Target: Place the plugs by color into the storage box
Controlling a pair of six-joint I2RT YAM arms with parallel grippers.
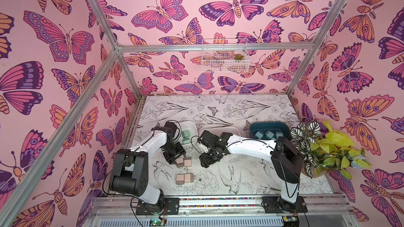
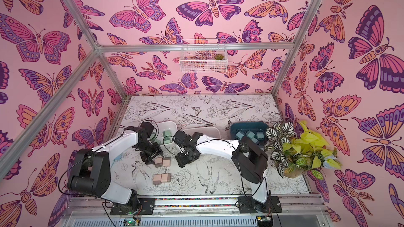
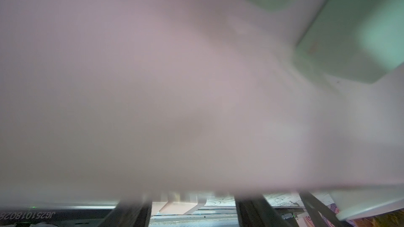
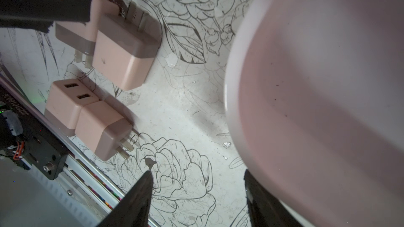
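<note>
Two pairs of pink plugs lie on the table: a front pair (image 1: 184,178) and a back pair (image 1: 187,162). My left gripper (image 1: 176,160) is down at the back pair, shut on a pink plug (image 3: 159,206) at its left end; most of the grip is hidden. Right of them, my right gripper stands open above the table, nothing between its fingers, beside the pale pink box (image 4: 236,100). A white box (image 1: 193,127) holds green plugs (image 1: 186,136). Blue plugs (image 1: 269,135) lie in the dark teal box (image 1: 287,131).
Leafy plants (image 1: 336,147) crowd the table's right side. A wire basket (image 1: 225,65) hangs on the back wall. The right arm reaches across in front of the pink box, while the table at front right is clear.
</note>
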